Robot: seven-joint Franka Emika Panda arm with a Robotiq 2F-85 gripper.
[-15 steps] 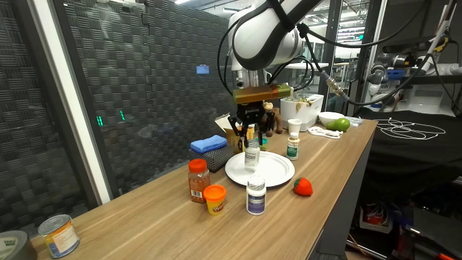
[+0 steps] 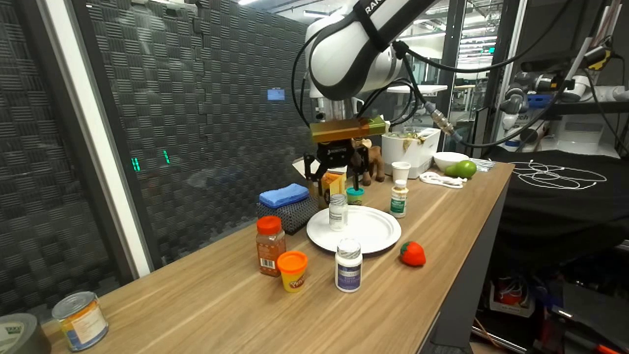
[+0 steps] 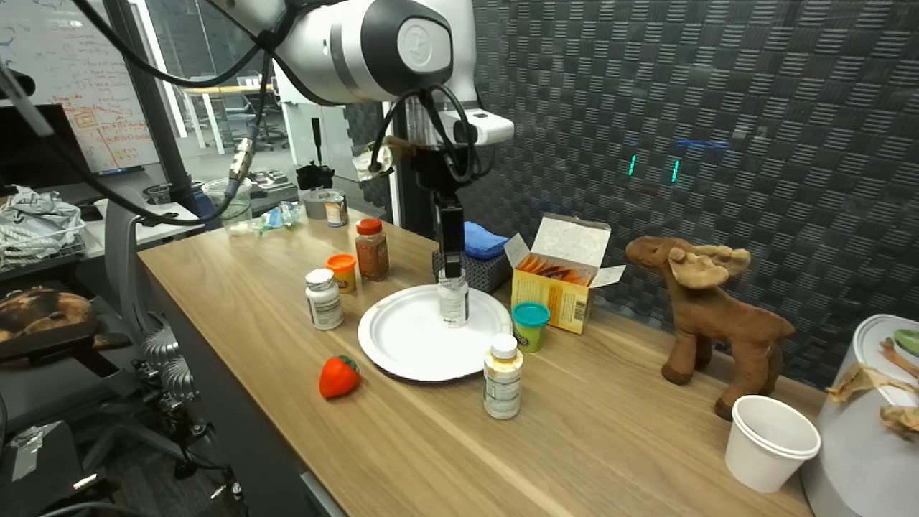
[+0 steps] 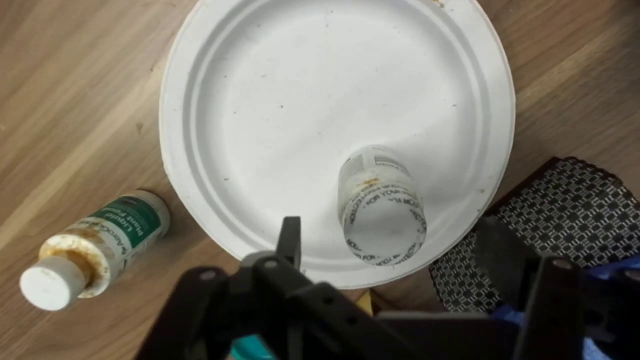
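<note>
A small clear bottle (image 2: 337, 213) with a white label stands upright on the white paper plate (image 2: 377, 236), near the plate's edge. My gripper (image 2: 338, 189) is just above it, its fingers spread apart on either side of the bottle's top. From the wrist view, the bottle's cap (image 4: 385, 234) shows between the two fingers, with a gap on each side, the left finger (image 4: 290, 240) being clear of it. Nothing is gripped. In the second exterior view, the dark finger (image 3: 451, 237) hides part of the bottle's top.
A plant food bottle (image 3: 502, 379) and a teal-lidded tub (image 3: 530, 326) stand close to the plate. A blue cloth (image 2: 284, 195) lies on a dark mesh box behind. A white pill bottle (image 2: 348, 268) and a strawberry (image 2: 413, 253) are on the nearer side.
The fingers have spread from around the bottle's top and the gripper has shifted slightly left. The bottle now sits a little lower and left, on the plate.
</note>
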